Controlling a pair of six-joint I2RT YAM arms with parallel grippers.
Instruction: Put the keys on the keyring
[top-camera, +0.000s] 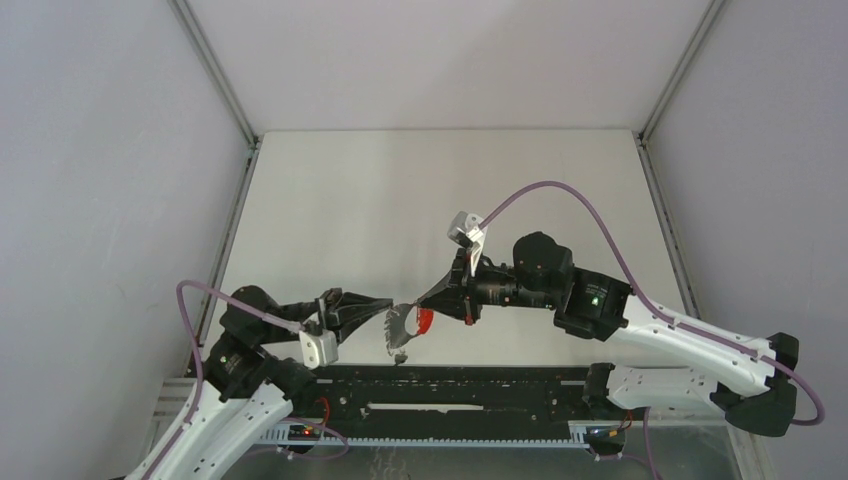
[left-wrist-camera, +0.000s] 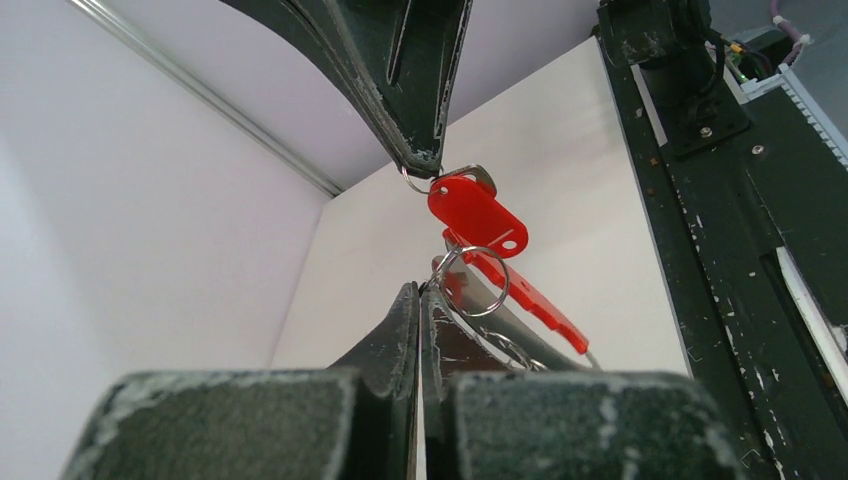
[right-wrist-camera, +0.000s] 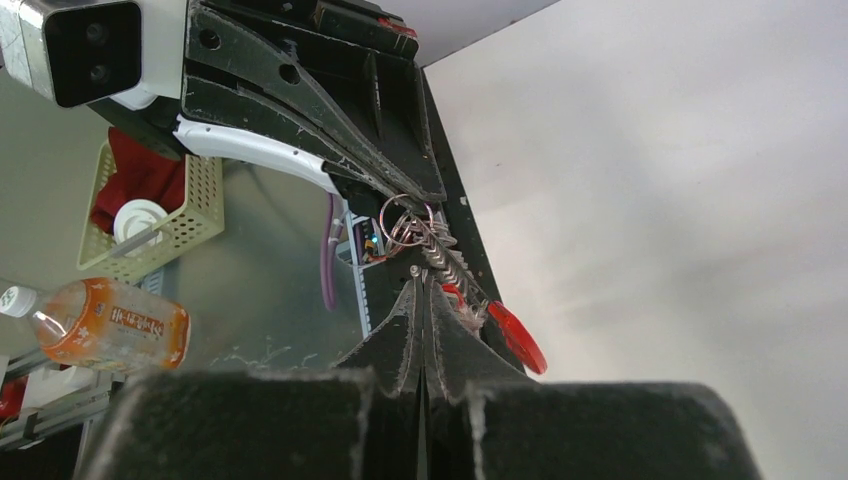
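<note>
Near the front middle of the table, the two grippers face each other tip to tip. My left gripper is shut on a wire ring. Several metal keys hang in a bunch below that ring in the right wrist view. My right gripper is shut on a small thin ring seen at its tip in the left wrist view. A red tag shows close below that tip, with a long, wavy-edged red piece behind it. Whether the tag belongs to the right gripper's ring, I cannot tell.
The white table behind the arms is bare. Along its front edge runs a dark rail. Off the table are an orange-labelled bottle and a cream basket.
</note>
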